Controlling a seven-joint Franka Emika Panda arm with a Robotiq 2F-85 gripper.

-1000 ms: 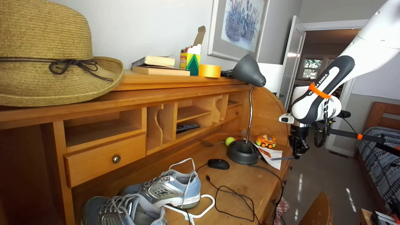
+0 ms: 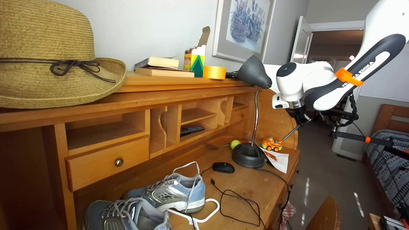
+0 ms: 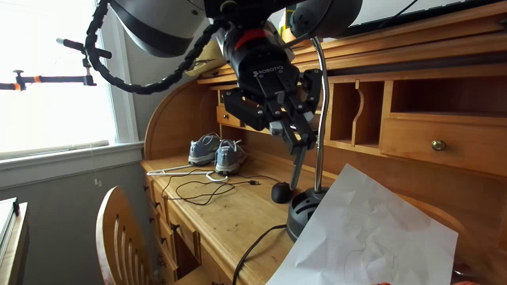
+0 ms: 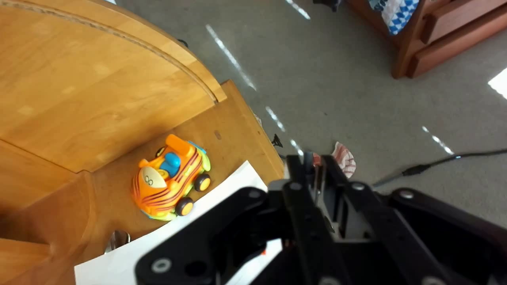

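Over the desk's right end, my gripper (image 3: 300,142) is shut on a slim grey object (image 3: 298,168), long and narrow, which juts out past the fingertips. From exterior view 1 the same slim object (image 2: 291,132) slants down and left from the gripper (image 2: 303,119), clear of the desk top. What exactly it is cannot be made out. In the wrist view the fingers meet near the desk's edge, and the held object is mostly hidden between them. An orange toy car (image 4: 171,178) and a white paper sheet (image 4: 119,263) lie on the desk to their left.
A black desk lamp (image 2: 249,155) stands close by, with a mouse (image 2: 223,167), cables, shoes (image 2: 172,191) and a white hanger further along. A chair (image 3: 119,232) stands before the desk. Hat, books and orange tape (image 2: 214,72) occupy the top shelf.
The arm has risen and swung left, toward the lamp. The slim object went up from near the paper's height and now slopes down instead of lying nearly level.
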